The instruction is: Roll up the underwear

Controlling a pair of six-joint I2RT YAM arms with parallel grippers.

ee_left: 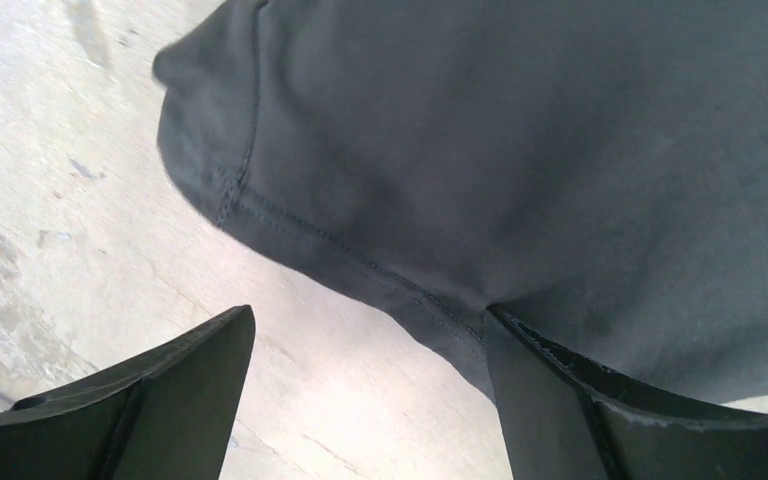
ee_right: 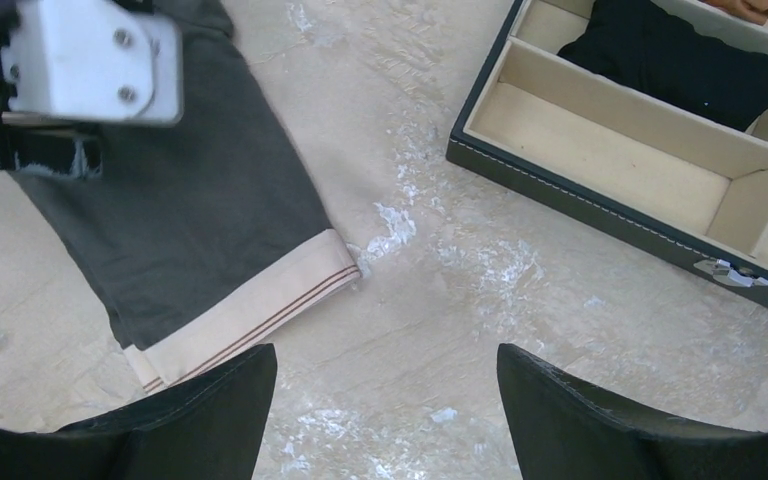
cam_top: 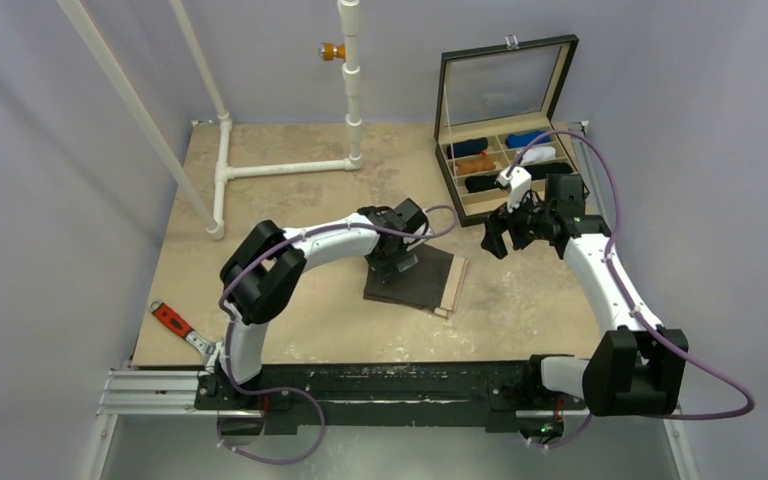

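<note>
Dark grey underwear [cam_top: 422, 278] lies folded flat on the table, its cream waistband [ee_right: 260, 307] toward the right. Over the underwear's left part hangs my left gripper [cam_top: 394, 270], seen from above. In the left wrist view the gripper's fingers are wide apart, with the hemmed edge of the dark cloth [ee_left: 360, 255] running between and beyond the fingers; the right finger [ee_left: 540, 400] overlaps that edge, and whether it touches cannot be told. My right gripper is open over bare table, clear of the underwear and to its right, holding nothing.
A sectioned box [cam_top: 467, 215] with its clear lid raised stands at the back right, several rolled garments inside and some compartments empty. White pipes [cam_top: 290, 170] cross the back left. A red-handled tool [cam_top: 172, 320] lies front left.
</note>
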